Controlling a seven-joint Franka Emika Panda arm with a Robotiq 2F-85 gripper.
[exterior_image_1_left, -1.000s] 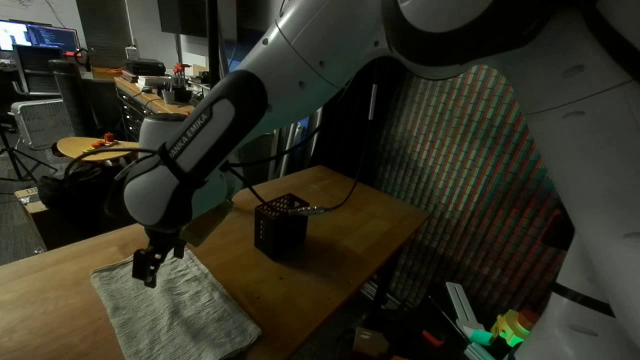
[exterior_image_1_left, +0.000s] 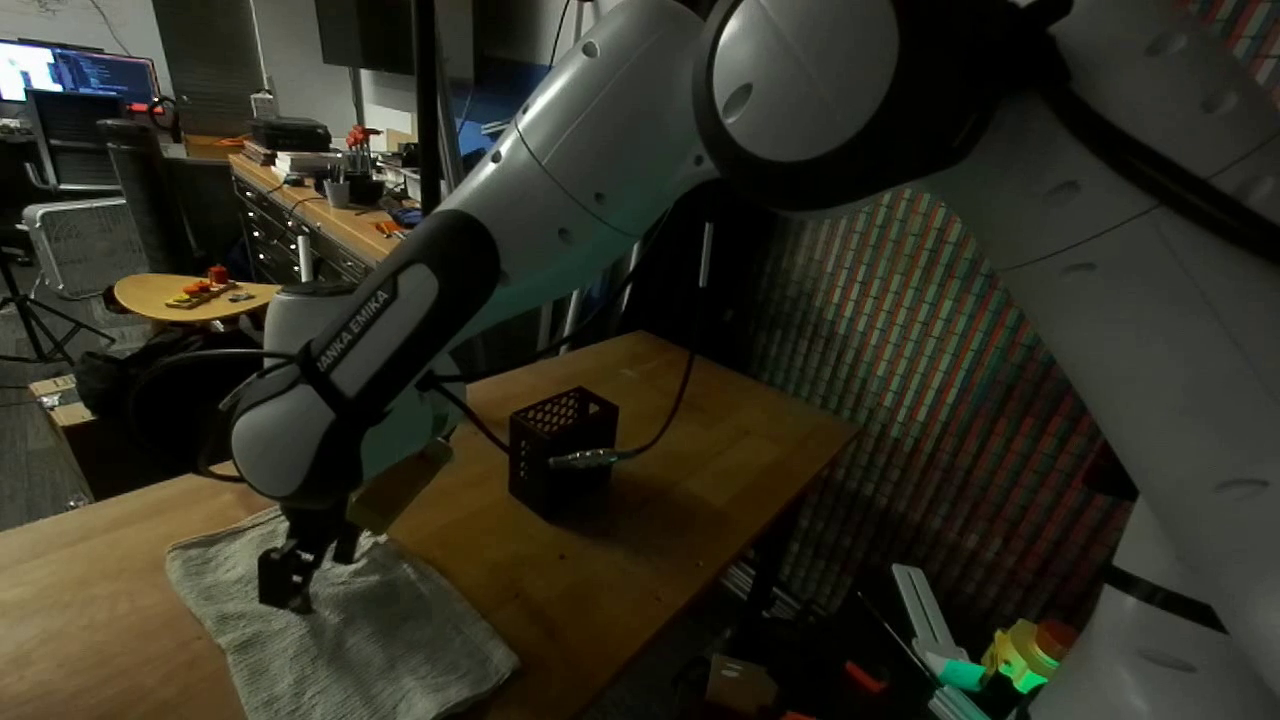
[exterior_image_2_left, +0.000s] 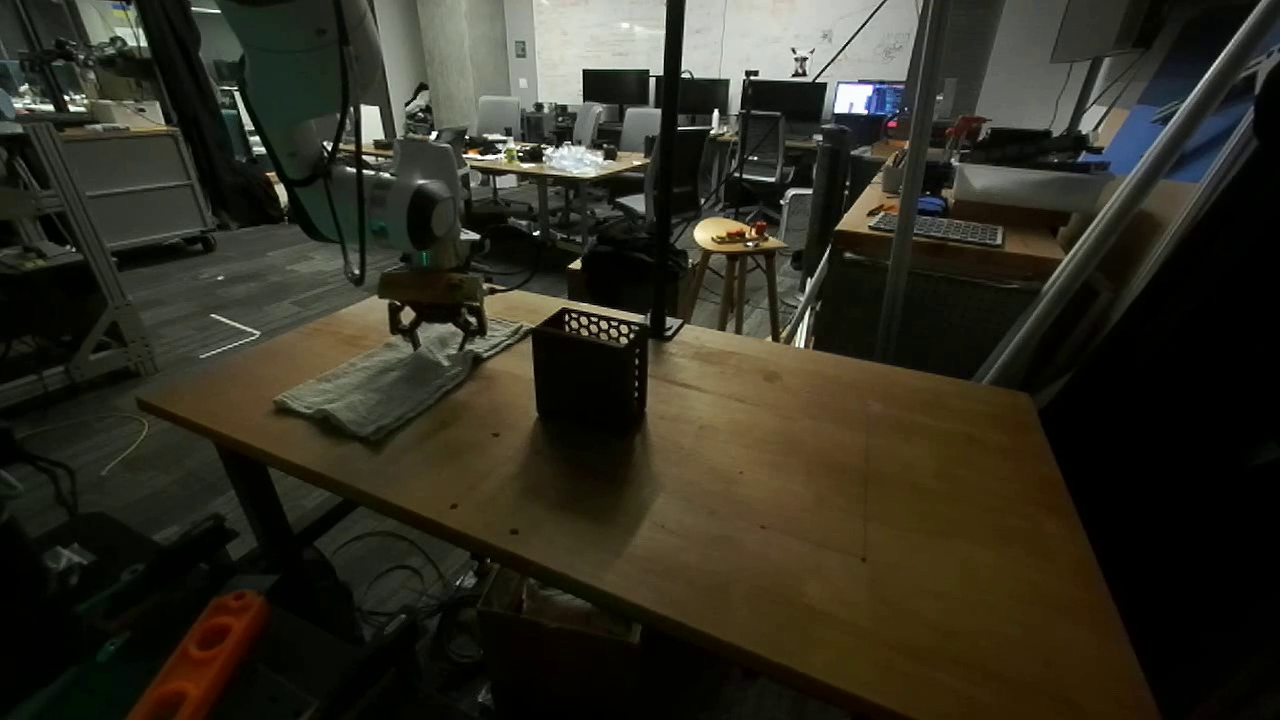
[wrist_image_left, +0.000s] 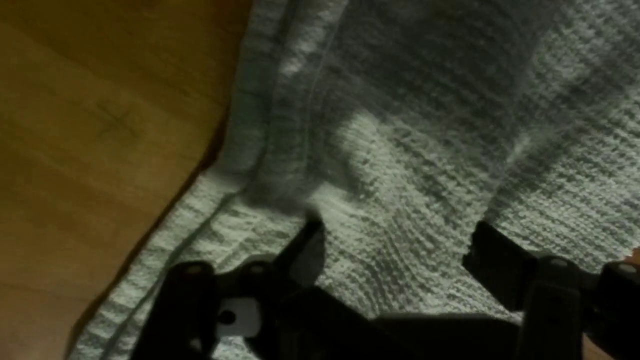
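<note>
A light grey ribbed cloth (exterior_image_1_left: 372, 642) lies on the wooden table, its far end rumpled around my gripper (exterior_image_1_left: 318, 571). In exterior view 2 the same cloth (exterior_image_2_left: 378, 390) stretches along the table's left part, below the gripper (exterior_image_2_left: 439, 340). Seen from the wrist, the fingers of my gripper stand apart, low over the cloth (wrist_image_left: 384, 162) or touching it. Soft folds of fabric run between the two fingertips, but neither finger pinches it visibly. A stitched hem shows to the left, beside bare wood.
A black perforated crate (exterior_image_2_left: 588, 378) stands on the table (exterior_image_2_left: 768, 480) beside the cloth. In exterior view 1 a cable with a metal connector (exterior_image_1_left: 584, 458) hangs in front of the crate. The table's right half is clear in exterior view 2.
My gripper has come down onto or close to the cloth. The cloth's far end, flatter before, is now wrinkled and shifted slightly left in exterior view 1.
</note>
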